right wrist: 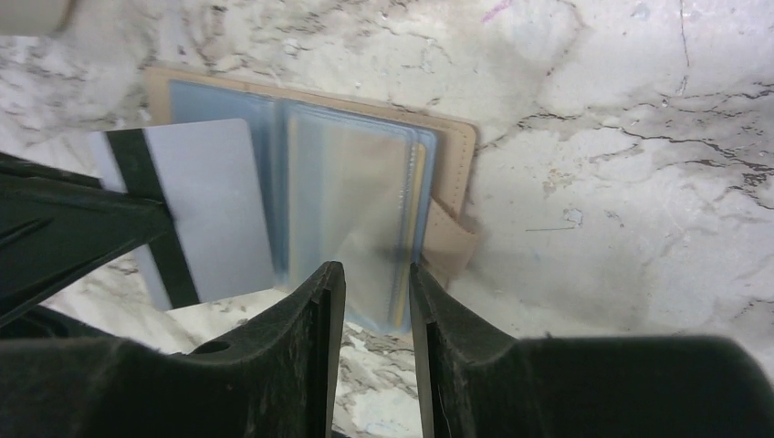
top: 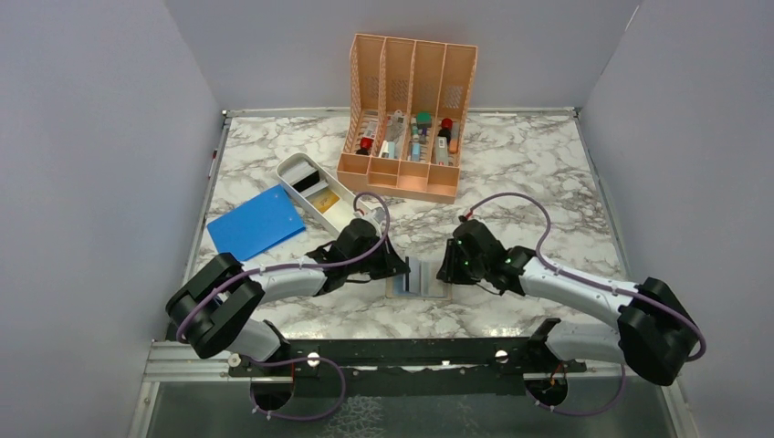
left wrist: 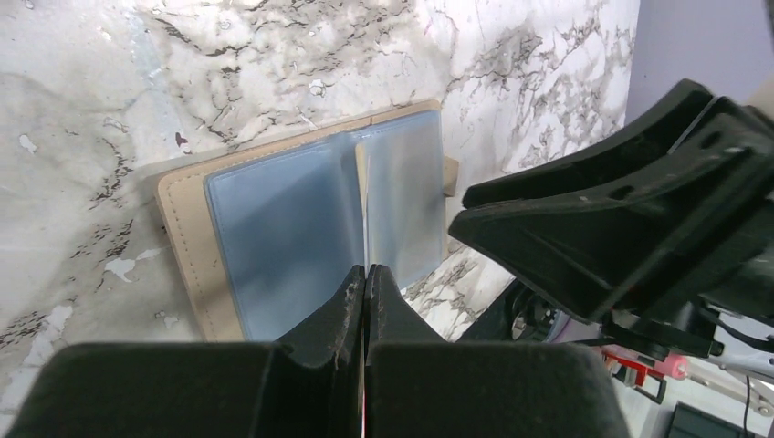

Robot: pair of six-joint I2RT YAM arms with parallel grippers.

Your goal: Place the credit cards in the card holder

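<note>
A cream-edged card holder (left wrist: 187, 246) lies open on the table, its clear bluish sleeves showing. Upright over it is a white card with a black stripe, clasped in my left gripper, which is shut; the left wrist view shows this card edge-on. Whether the card's lower edge is inside a sleeve, I cannot tell. My right gripper stands part open above the holder's right-hand sleeve, both fingertips near its outer edge. No card shows between the right fingers.
Behind the left arm, a white tray (top: 339, 217) holds more cards, including a yellowish one (top: 323, 201). A blue folder (top: 256, 224) lies at the left, an orange divided organizer (top: 397, 183) at the back. The right side of the marble table is clear.
</note>
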